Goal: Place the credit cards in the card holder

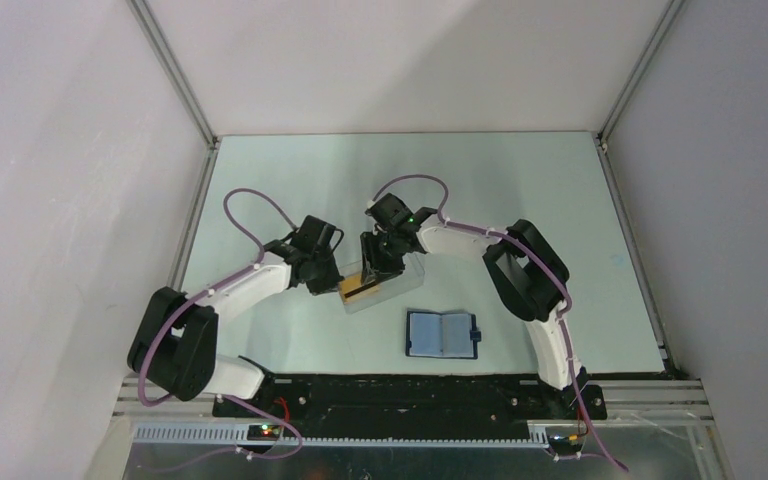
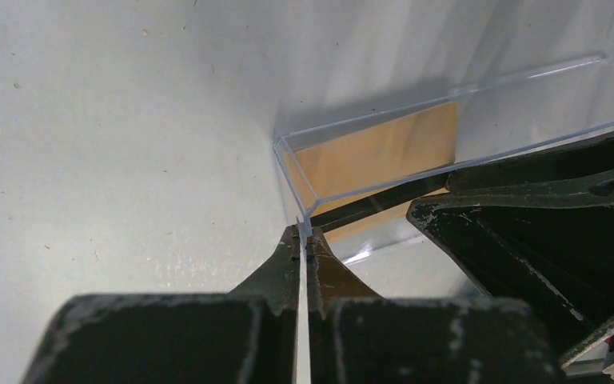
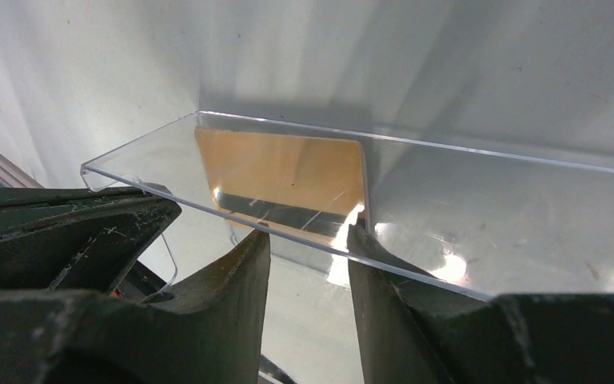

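A gold credit card with a black stripe (image 1: 358,287) lies in a clear plastic tray (image 1: 395,287). In the left wrist view my left gripper is shut at the tray's end corner, the thin plastic wall at its tips. My right gripper is part open over the card's end, its fingers either side of it behind the clear wall; whether they touch the card I cannot tell. The open card holder (image 1: 440,334), with blue sleeves, lies apart, nearer the table's front.
The table (image 1: 260,170) is clear at the back and on the right. Both arms meet closely over the tray.
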